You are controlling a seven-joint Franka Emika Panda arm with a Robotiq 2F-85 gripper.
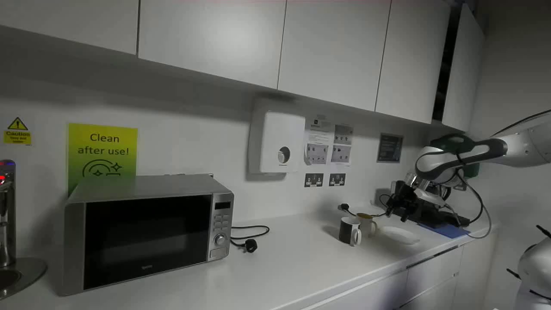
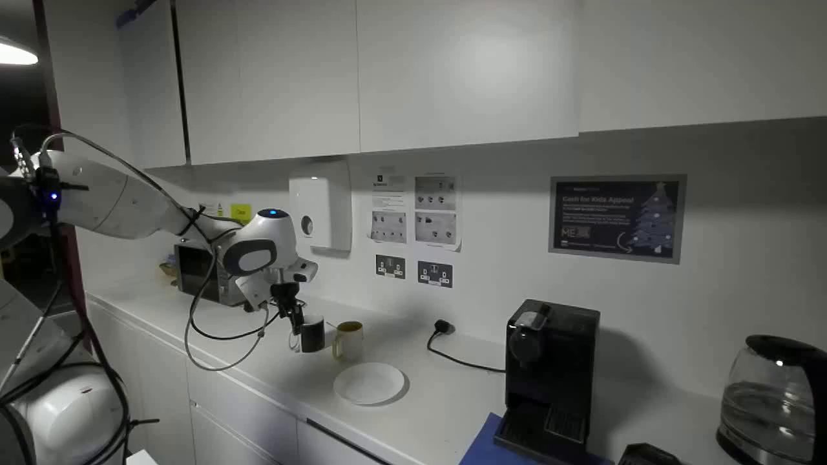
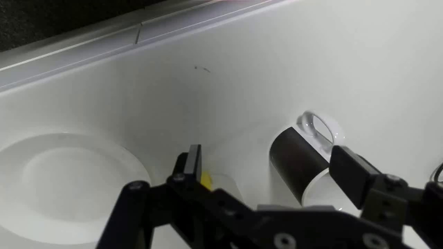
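My gripper stands open above the counter, its two black fingers wide apart with nothing held between them. A black and white mug [image 3: 299, 162] stands upright below, towards the right finger [image 3: 351, 176] in the wrist view, its white handle pointing to the counter's front. A cream mug with a yellowish inside [image 2: 350, 341] is beside it; in the wrist view the left finger and gripper body hide most of it. The white plate [image 2: 367, 384] lies flat and empty near the mugs. In exterior view 2 the gripper [image 2: 294, 319] overlaps the black mug's edge.
A black coffee machine [image 2: 552, 372] on a blue mat [image 2: 482, 443] and a glass kettle [image 2: 767, 403] occupy one end of the counter. The microwave [image 1: 147, 232] stands towards the other. Loose plugs and cables lie near the wall. Bare counter [image 1: 289, 258] lies between microwave and mugs.
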